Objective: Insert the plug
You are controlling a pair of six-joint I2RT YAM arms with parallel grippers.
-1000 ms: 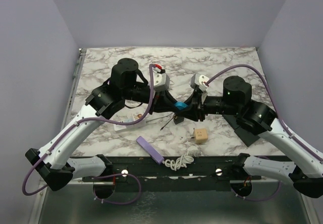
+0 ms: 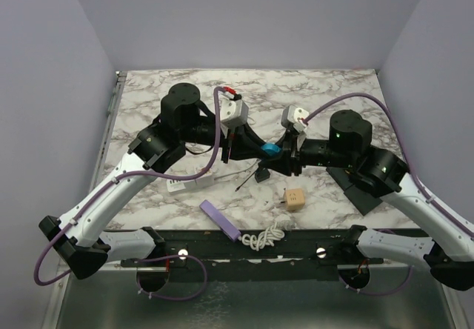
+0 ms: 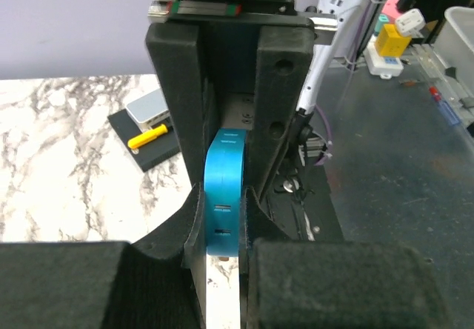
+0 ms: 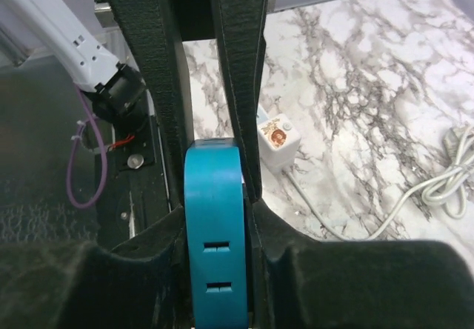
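Observation:
A curved blue piece with small slots (image 2: 270, 149) is held above the table, where my two grippers meet. In the left wrist view, my left gripper is closed on the near end of the blue piece (image 3: 224, 195). The fingers (image 3: 278, 107) of the opposite gripper straddle its far end. From the right wrist view, the blue piece (image 4: 216, 225) stands between the fingers of my right gripper. Whether these pads press on it cannot be told. A white cube with a printed picture and a cable (image 4: 278, 141) lies beyond.
On the marble table are a white strip (image 2: 191, 183), a purple bar (image 2: 221, 220), a coiled white cable (image 2: 263, 237) and a beige box (image 2: 294, 198). A dark mat (image 2: 357, 190) lies under the right arm. The table's back is mostly clear.
The blue piece and left gripper are slightly further right and up in the frame than before. The right arm has shifted slightly; both grippers remain meeting at the blue piece.

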